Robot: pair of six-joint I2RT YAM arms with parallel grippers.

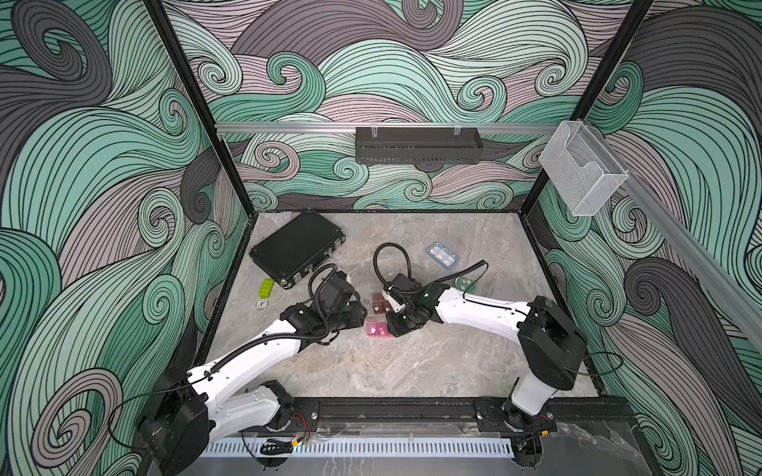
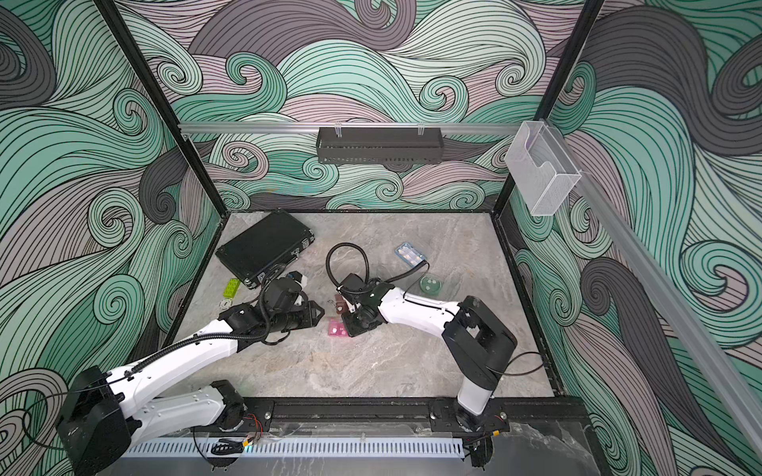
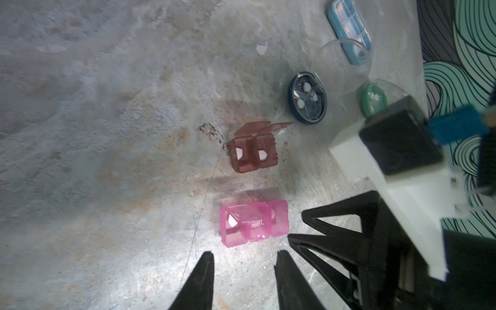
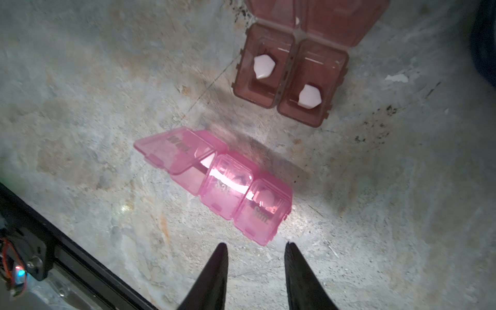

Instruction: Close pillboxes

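Note:
The pink three-compartment pillbox lies on the table, with one end lid raised and the other two down. Beyond it the brown two-compartment pillbox has both lids up and a white pill in each well. My left gripper hovers above and on the near side of the pink box, its fingers apart and empty. My right gripper is over the pink box's near end, open with nothing between the fingertips.
A dark round pillbox with its clear lid up, a green round one and a blue one lie rightward. A black case and lime pillbox sit left. The front table is clear.

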